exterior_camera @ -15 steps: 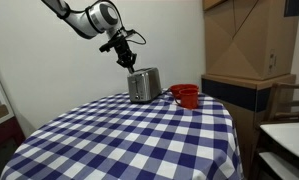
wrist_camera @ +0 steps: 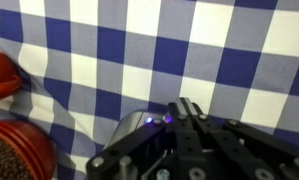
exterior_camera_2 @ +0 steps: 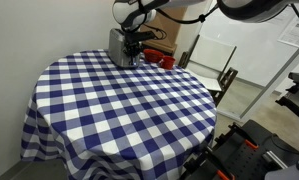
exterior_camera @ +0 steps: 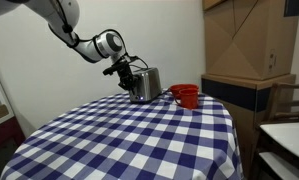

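A silver toaster (exterior_camera: 146,84) stands at the far end of the checked table; its metal edge (wrist_camera: 137,122) shows low in the wrist view. In front of the toaster's lever end, my gripper (exterior_camera: 129,88) points downward, very close to it. The wrist view has the gripper's dark fingertips (wrist_camera: 173,108) together, with nothing visible between them. Whether they touch the toaster, I cannot tell. A red mug (exterior_camera: 188,96) and a red bowl (exterior_camera: 176,90) stand beside the toaster.
The checked tablecloth (exterior_camera_2: 114,105) is bare across the near and middle table. Cardboard boxes (exterior_camera: 247,40) are stacked behind the table, and a chair (exterior_camera_2: 225,84) stands beside it. In the wrist view, the bowl (wrist_camera: 34,145) holds small brown pieces.
The gripper has come down from above the toaster to beside its lever end. Toaster, mug and bowl appear unmoved.
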